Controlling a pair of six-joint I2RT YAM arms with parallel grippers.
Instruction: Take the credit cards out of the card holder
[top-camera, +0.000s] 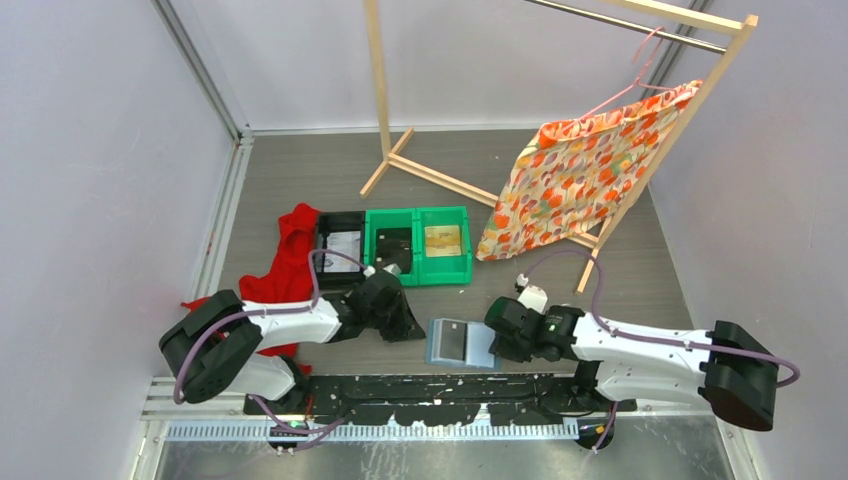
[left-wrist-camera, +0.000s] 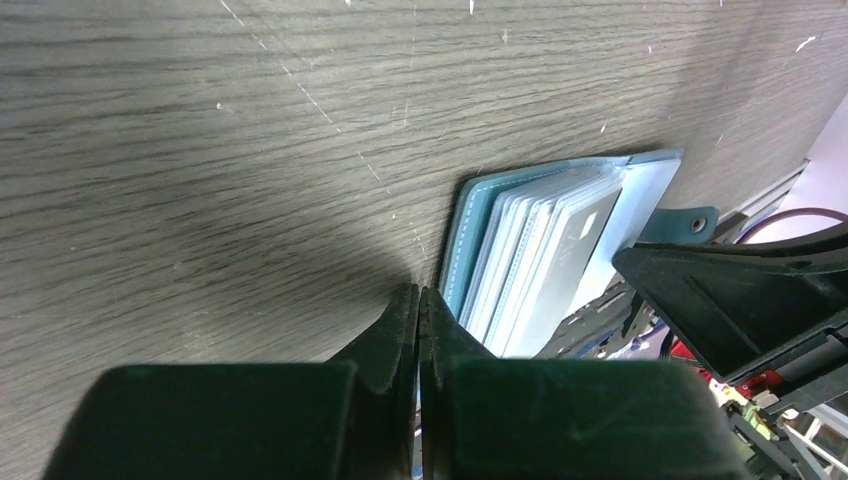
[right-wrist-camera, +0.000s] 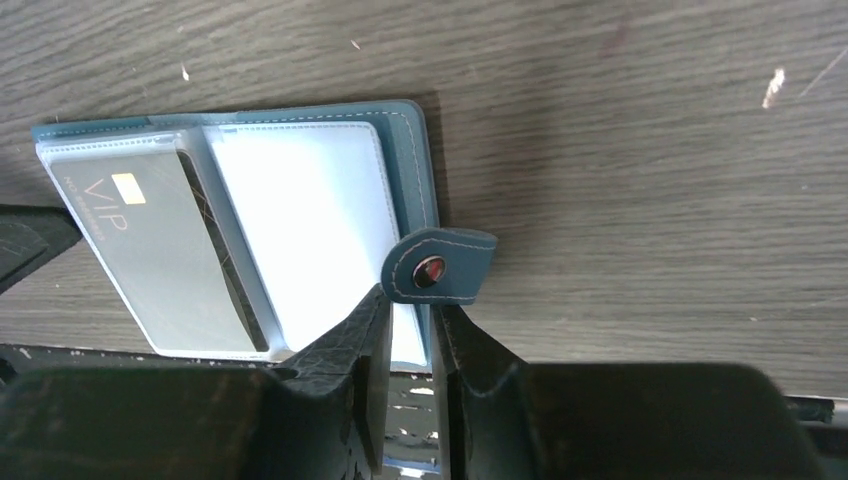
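Note:
The blue card holder (right-wrist-camera: 408, 150) lies spread open near the table's front edge. A grey "VIP" credit card (right-wrist-camera: 150, 250) sits in its clear sleeves on the left half; a white sleeve page (right-wrist-camera: 300, 220) covers the right. Fingertips of my left gripper are pressed together, shut on nothing, beside the holder's left edge with the sleeved stack (left-wrist-camera: 540, 250) outside them. My right gripper is over the right edge, by the snap flap (right-wrist-camera: 472, 266), its fingers a narrow gap apart. Whether they touch the flap is unclear.
Behind the holder stand a green case (top-camera: 471, 270) and a black box (top-camera: 325, 225). Red cloth (top-camera: 285, 270) lies at the left. A wooden rack (top-camera: 440, 180) with a hanging patterned cloth (top-camera: 590, 165) occupies the back right. Bare table separates the case and holder.

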